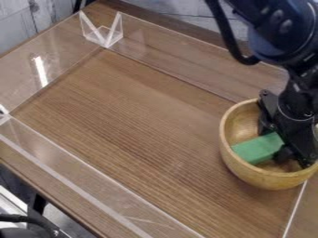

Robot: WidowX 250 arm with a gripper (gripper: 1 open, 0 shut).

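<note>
My black gripper [281,137] reaches down into a round tan bowl [243,174] on the wooden table's right side. Inside the bowl lies a green object [255,149], its right part hidden under the gripper. The fingertips are down at the green object, partly hidden by the bowl and gripper body, so whether they are closed on it is hard to see.
The wooden table [118,116] is clear across its middle and left. A clear plastic piece [102,28] stands at the back left corner. A white wall runs along the back, and dark cables show at the lower left.
</note>
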